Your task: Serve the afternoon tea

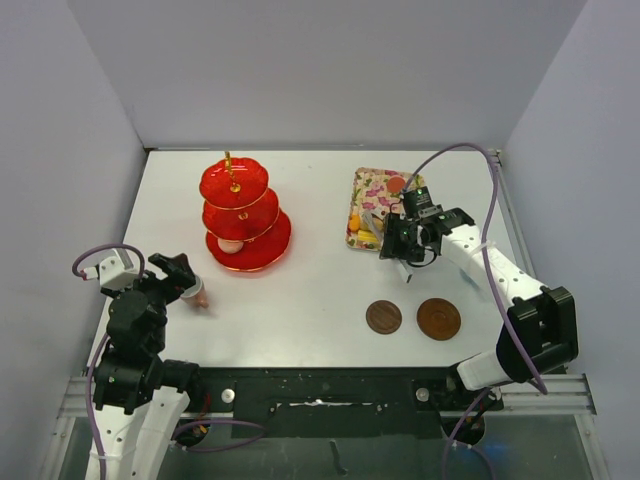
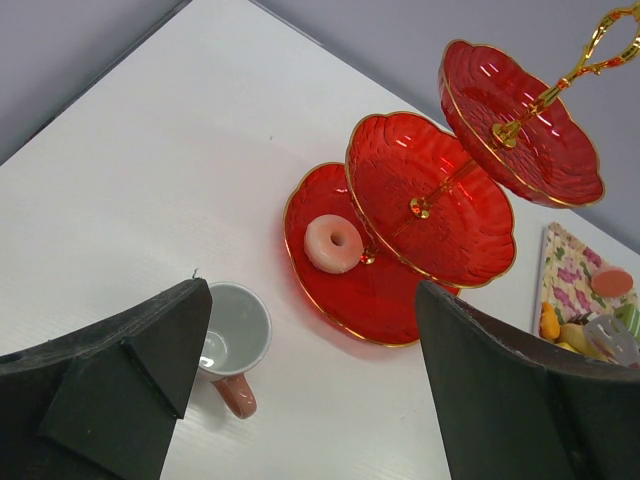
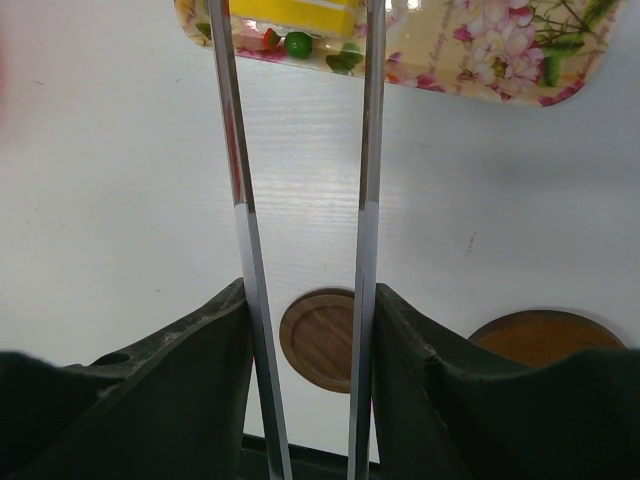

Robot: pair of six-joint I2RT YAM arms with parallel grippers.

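Observation:
A red three-tier stand (image 1: 262, 255) holds a pink donut (image 2: 333, 244) on its bottom plate. A floral tray (image 1: 372, 182) carries a yellow item (image 3: 292, 15), an orange item (image 2: 549, 320) and other pieces. My right gripper (image 1: 378, 228) reaches over the tray, holding long metal tongs part open around the yellow item's area; whether they touch it is hidden at the frame edge. My left gripper is open at the left, just behind a white cup (image 2: 233, 330) with a brown handle.
Two round wooden coasters, a smaller (image 1: 384, 316) and a larger (image 1: 438, 318), lie at the front right. The centre of the white table (image 1: 320, 280) is clear. Grey walls border the back and sides.

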